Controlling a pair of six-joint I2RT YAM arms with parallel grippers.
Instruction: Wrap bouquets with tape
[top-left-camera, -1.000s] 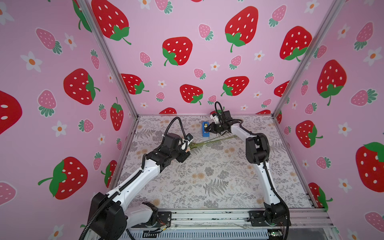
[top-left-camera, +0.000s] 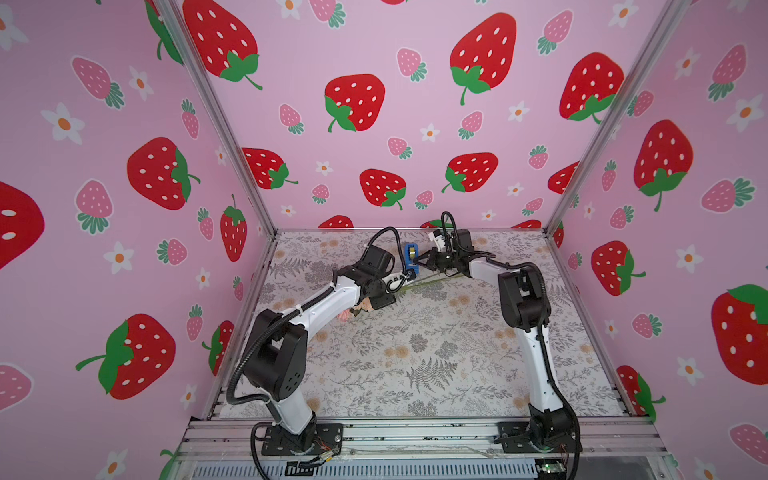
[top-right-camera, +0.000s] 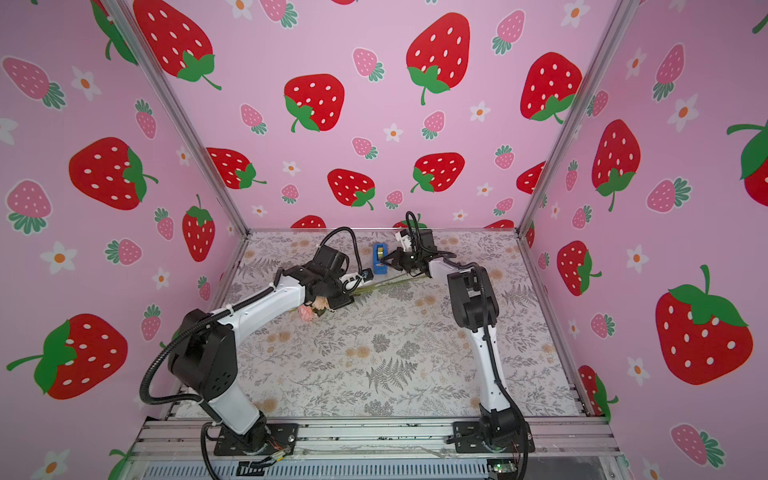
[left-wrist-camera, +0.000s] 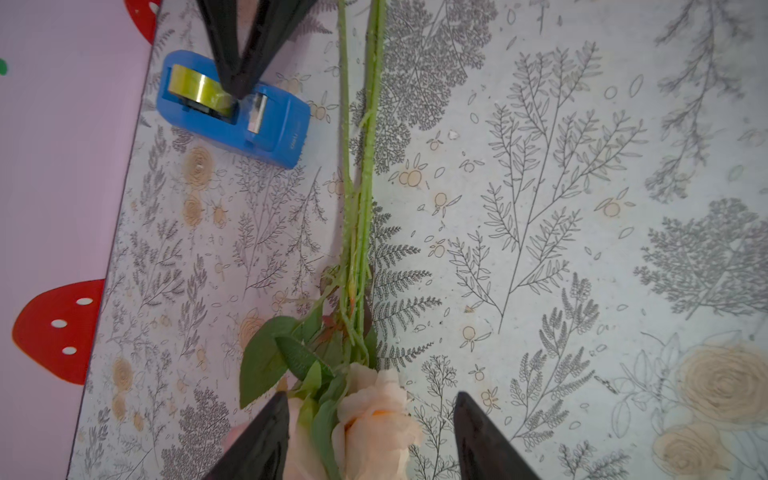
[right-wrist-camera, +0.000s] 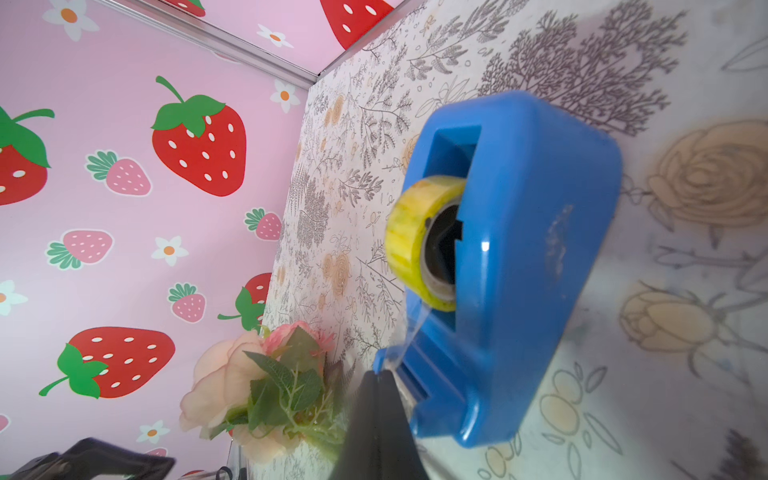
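Note:
The bouquet's pale peach blossoms (left-wrist-camera: 376, 424) and green stems (left-wrist-camera: 356, 224) lie on the table in the left wrist view. Above the blossoms stands my left gripper, its fingers well apart, one to each side. Just beyond the stems is a blue tape dispenser (right-wrist-camera: 528, 240) with a yellow roll (right-wrist-camera: 420, 240). My right gripper is shut at the dispenser's front end. A clear tape strip (right-wrist-camera: 409, 336) comes down from the roll close to its fingertips; they do not pinch it.
The patterned tabletop (top-left-camera: 448, 352) is clear in front of the bouquet. A pink back wall (top-left-camera: 392, 120) rises close behind the dispenser. Both arms reach in close together near the dispenser.
My left arm has moved right and toward the back, over the bouquet. The peach blossoms now show beneath it. My right gripper has shifted slightly right, staying at the dispenser. Its fingers closed there without catching the clear tape strip.

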